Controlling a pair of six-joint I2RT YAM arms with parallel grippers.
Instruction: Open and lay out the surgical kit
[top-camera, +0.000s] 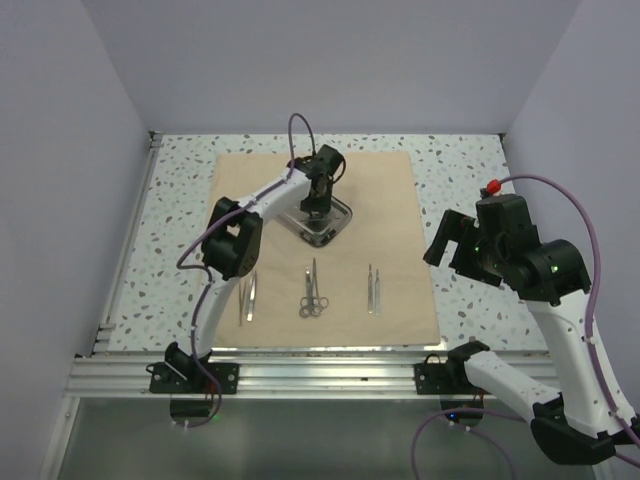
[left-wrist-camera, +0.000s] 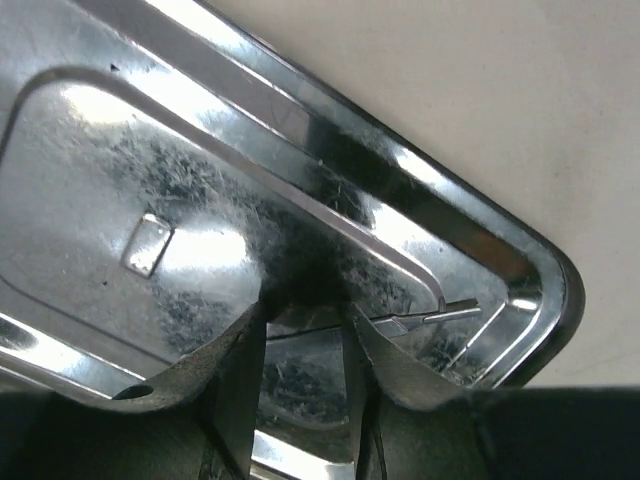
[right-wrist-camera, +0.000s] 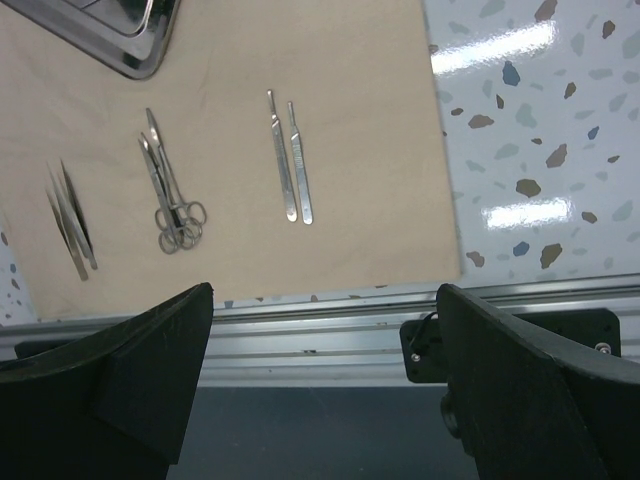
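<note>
A metal tray lies on the beige cloth, with my left gripper open over it. A thin steel instrument lies in the tray beneath the fingers. On the cloth's near half lie tweezers, several scissors and two scalpel handles. My right gripper hangs open over the right edge of the speckled table, away from the cloth, nothing between its fingers.
The speckled tabletop shows bare around the cloth. Metal rails run along the front edge. The cloth's right part is clear above and below the scalpel handles.
</note>
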